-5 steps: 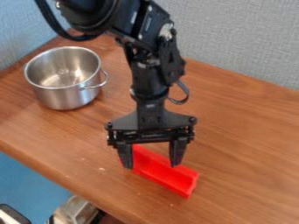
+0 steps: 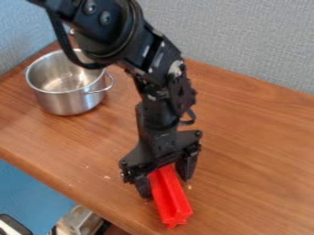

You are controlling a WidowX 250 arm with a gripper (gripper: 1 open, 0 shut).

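My black gripper (image 2: pixel 163 176) is low over the wooden table, open, its fingers around a red elongated block (image 2: pixel 170 200) that lies pointing toward the front of the table. The near end of the block shows below the gripper; the rest is hidden by it.
A steel pot (image 2: pixel 64 87) with handles stands at the back left. The table (image 2: pixel 245 156) is clear to the right. At the lower left, past the table edge, are blue floor and some metal fixtures (image 2: pixel 76 223).
The gripper has turned and lowered over the red block. The block has swung from a diagonal to a more front-to-back direction, its near end moving left.
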